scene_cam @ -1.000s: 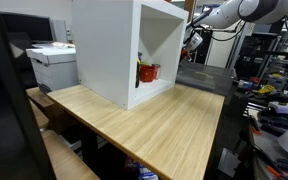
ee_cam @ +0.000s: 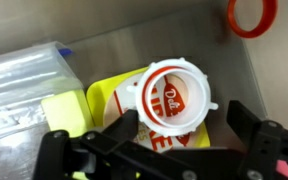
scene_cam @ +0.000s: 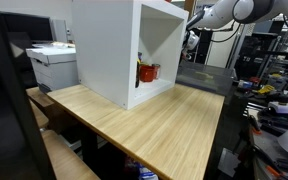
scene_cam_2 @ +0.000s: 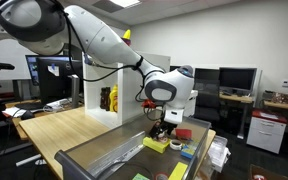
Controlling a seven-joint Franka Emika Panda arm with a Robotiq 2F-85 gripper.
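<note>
Seen from above in the wrist view, a white round ring-like piece [ee_cam: 145, 112] with small side tabs frames red and white print. It lies over a yellow, red-marked flat package [ee_cam: 104, 97]. My gripper stands open above it, its dark fingers [ee_cam: 76, 155] to the lower left and lower right, with nothing held between them. In exterior view 2 the gripper [scene_cam_2: 162, 130] hangs low over a grey bin [scene_cam_2: 99, 150] that holds mixed items.
A clear plastic container [ee_cam: 29, 75] and a yellow block [ee_cam: 67, 113] lie left of the package. A red ring [ee_cam: 252, 14] is at the upper right. The wooden table [scene_cam: 154, 125] is bare beside the white shelf [scene_cam: 107, 50].
In exterior view 1 the far end of my arm has shifted slightly to the left. The table and shelf look the same.
</note>
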